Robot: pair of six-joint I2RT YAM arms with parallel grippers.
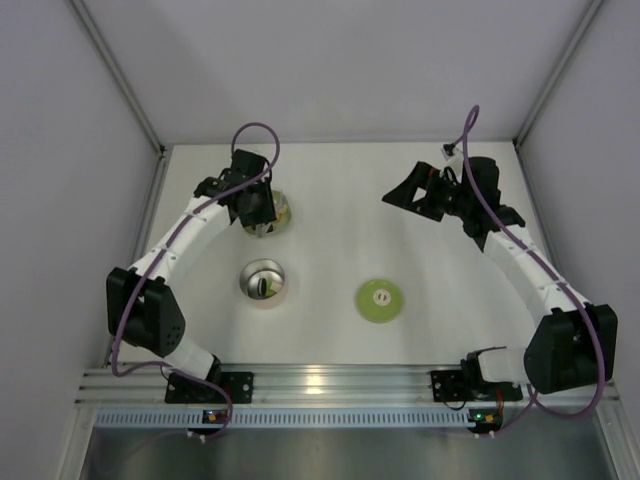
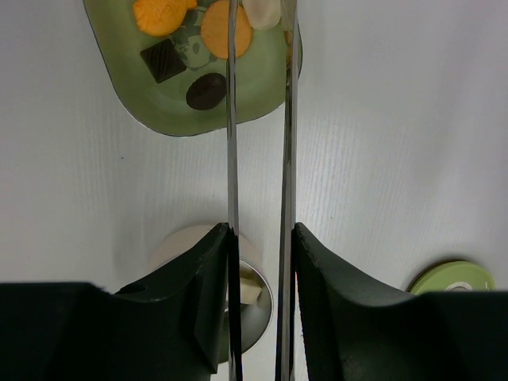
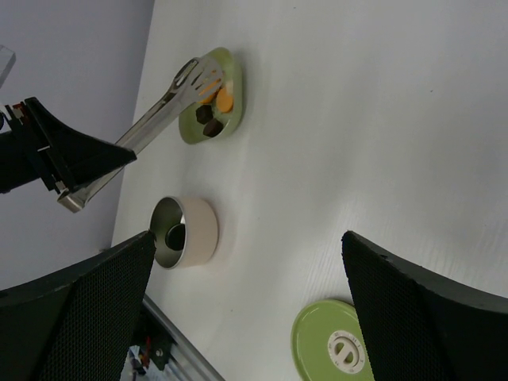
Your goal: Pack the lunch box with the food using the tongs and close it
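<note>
My left gripper is shut on metal tongs point(image 3: 167, 107), whose slotted ends reach over the green food tray point(image 2: 258, 91). In that tray lie an orange piece point(image 2: 159, 14), an orange disc point(image 2: 226, 30), a dark cube point(image 2: 163, 61), a dark oval piece point(image 2: 206, 91) and a pale piece point(image 2: 262, 12) by the tongs; whether the tongs grip anything cannot be told. Nearer the front stands the round lunch box point(image 3: 201, 230), uncovered, with a pale block point(image 2: 250, 290) and something dark inside. My right gripper is open and empty, above the table's right side.
A round green lid point(image 1: 379, 300) with a pale centre lies flat, right of the lunch box. The white table point(image 1: 330, 230) is clear between the tray and the right arm. A metal rail point(image 1: 330, 377) runs along the front edge.
</note>
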